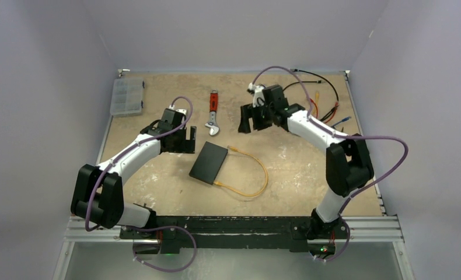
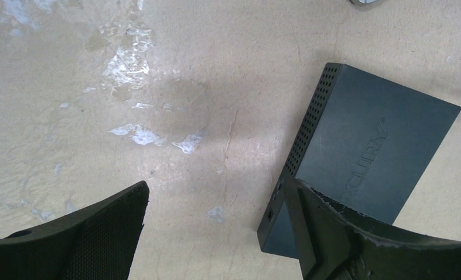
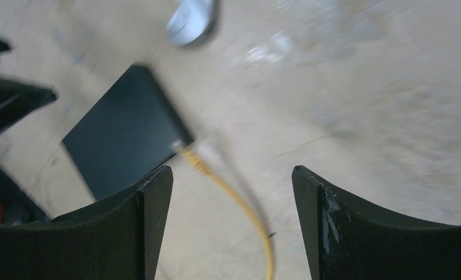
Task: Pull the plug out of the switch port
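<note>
The black switch (image 1: 209,163) lies flat and tilted near the middle of the table; the left wrist view shows its lid (image 2: 380,140) and perforated side. A yellow cable (image 1: 266,175) loops out from its right side, with one plug (image 1: 234,149) at the far corner and another plug (image 1: 218,184) at the near corner. In the blurred right wrist view the far plug (image 3: 193,158) touches the switch's corner. My left gripper (image 1: 191,140) is open and empty, just left of the switch. Up and right of the switch, my right gripper (image 1: 245,119) hangs open, apart from the plugs.
An adjustable wrench (image 1: 213,111) lies behind the switch. Several coloured cables (image 1: 330,111) are at the back right, partly hidden by my right arm. A clear organizer box (image 1: 126,96) sits at the back left. The front right of the table is free.
</note>
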